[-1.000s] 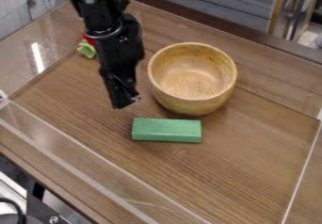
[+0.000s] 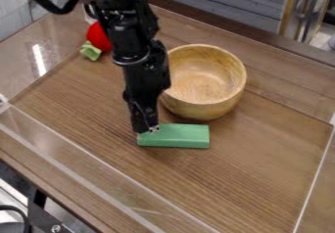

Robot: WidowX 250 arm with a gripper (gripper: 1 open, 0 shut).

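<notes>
My gripper (image 2: 144, 125) reaches down from the top of the camera view to the left end of a green block (image 2: 183, 136), low over it or touching it; I cannot tell which. It looks shut, with nothing visible between its fingers. The block lies flat on the wooden table in front of a large tan bowl (image 2: 205, 78).
At the back left, a red object (image 2: 96, 36) and a small green item (image 2: 90, 52) are partly behind the arm. The table (image 2: 256, 173) is clear at the right and front. Its left edge runs along the left of the view.
My gripper has moved right and downward, from left of the bowl to the green block's left end. The block and bowl look unmoved.
</notes>
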